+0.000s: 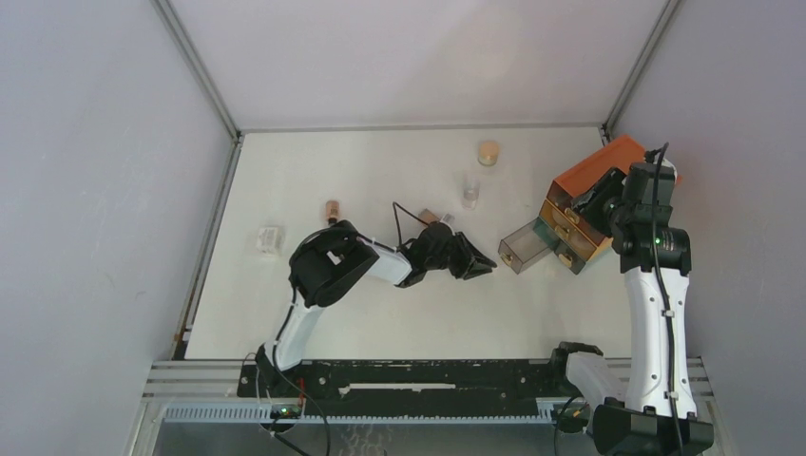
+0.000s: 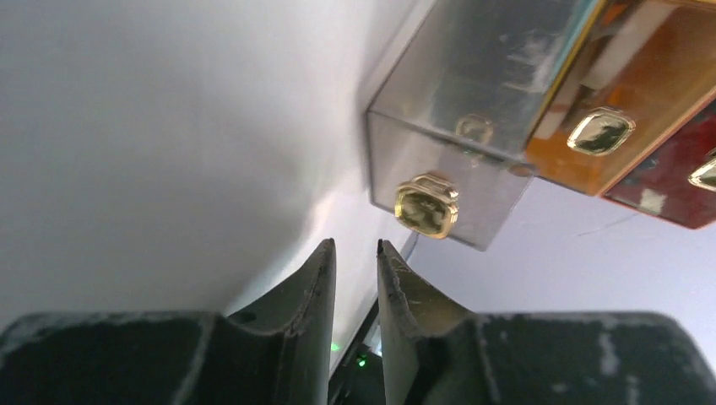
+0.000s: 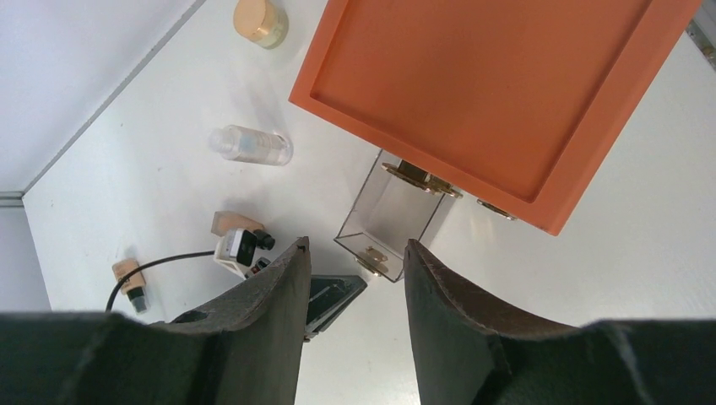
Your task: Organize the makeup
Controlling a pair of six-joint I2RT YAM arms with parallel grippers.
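Note:
An orange-topped organizer [image 1: 599, 166] with clear drawers stands at the right. Its lowest drawer [image 1: 527, 242] is pulled out toward the left. My left gripper [image 1: 485, 266] is just left of that drawer's gold knob [image 2: 426, 202]; its fingers are slightly apart in the left wrist view, nothing visible between them. My right gripper hangs over the organizer, fingers part open, nothing held. A jar [image 1: 489, 152], a clear bottle [image 3: 257, 145], foundation bottles [image 1: 332, 209] [image 3: 231, 224] and a white item [image 1: 269, 239] stand or lie on the table.
The table [image 1: 399, 171] is clear at the back left and along the front. Walls enclose it at the back and sides; the right arm occupies the right side beside the organizer.

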